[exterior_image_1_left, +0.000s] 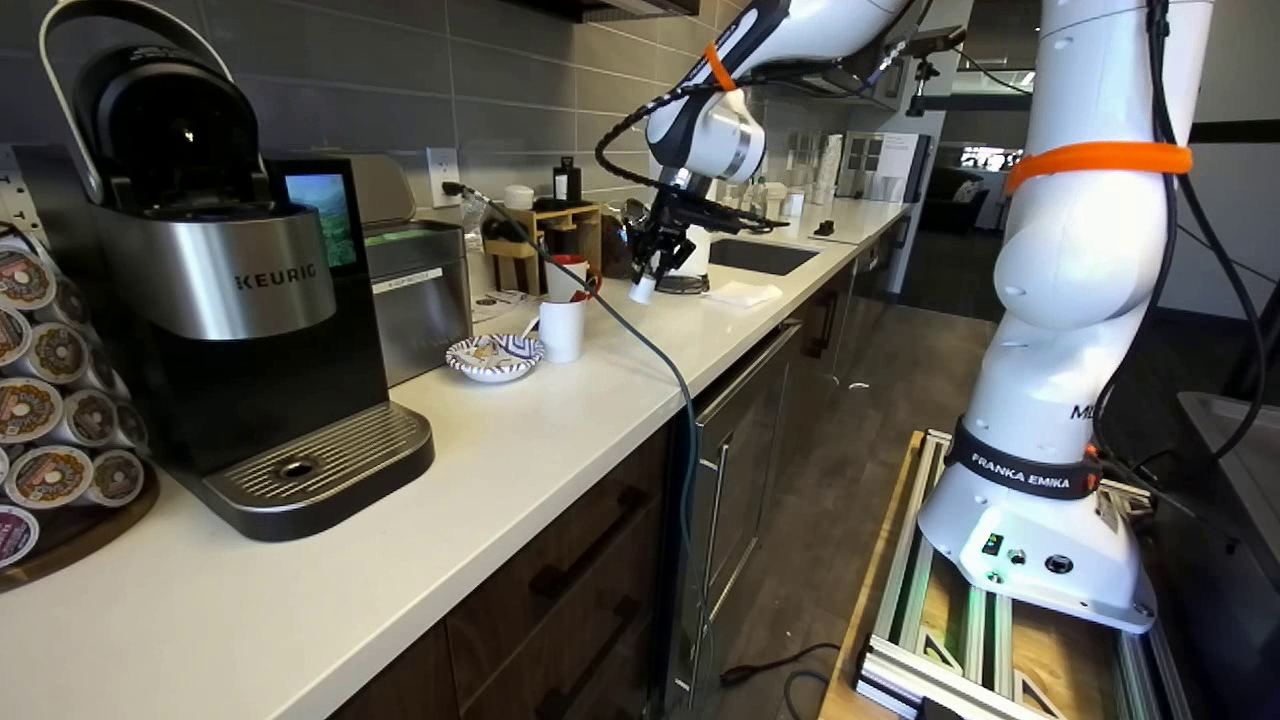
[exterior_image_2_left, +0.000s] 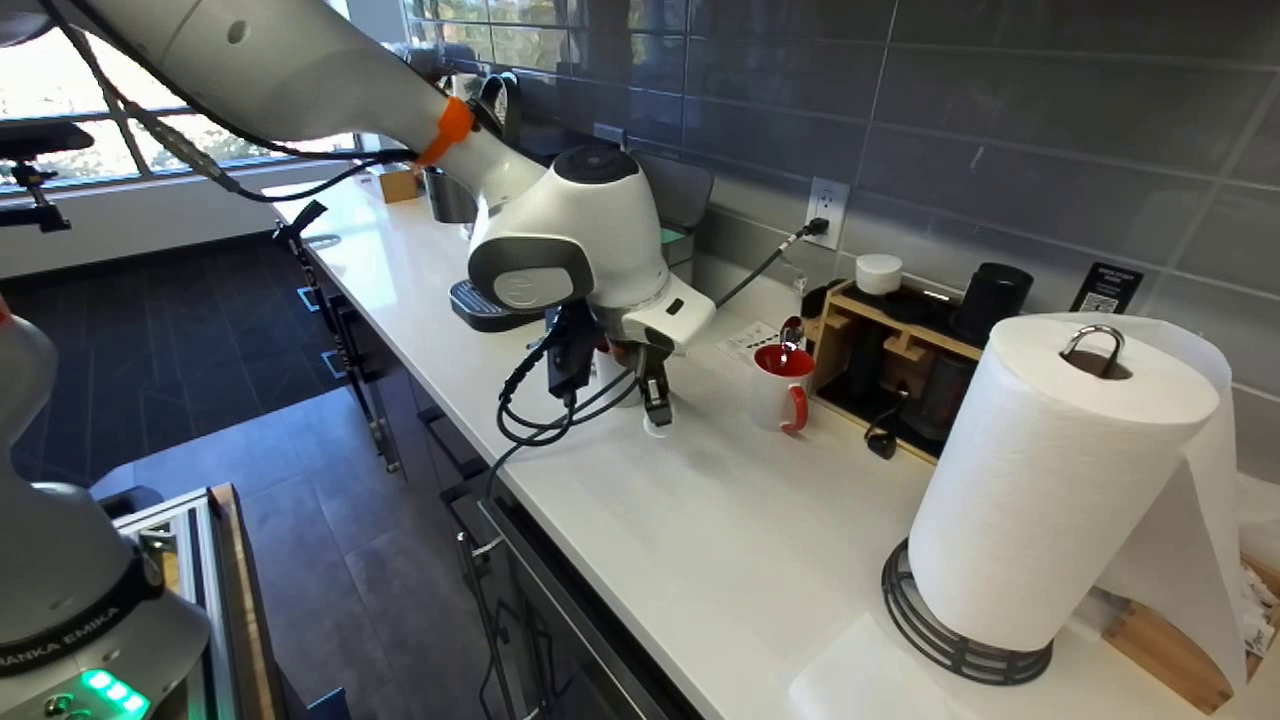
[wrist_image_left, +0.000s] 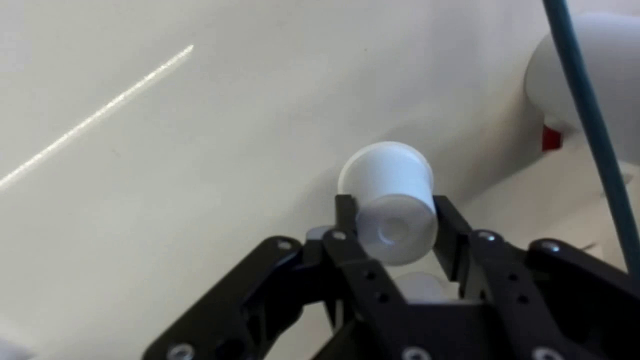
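My gripper is shut on a small white coffee pod (wrist_image_left: 393, 174), its pale round end turned toward the wrist camera. In exterior view 1 the white pod (exterior_image_1_left: 643, 289) sits at the tips of my gripper (exterior_image_1_left: 654, 270), over the white counter behind the mugs. From exterior view 2, the gripper (exterior_image_2_left: 656, 414) points downward with the pod (exterior_image_2_left: 655, 428) partly showing at its fingertips.
A Keurig coffee maker (exterior_image_1_left: 192, 288) stands open at the near left. A patterned bowl (exterior_image_1_left: 494, 356), a white mug (exterior_image_1_left: 561, 330) and a red-lined mug (exterior_image_2_left: 780, 390) are close by. A cable (exterior_image_1_left: 624, 324) crosses above the counter. Paper towels (exterior_image_2_left: 1056, 480) stand at the right.
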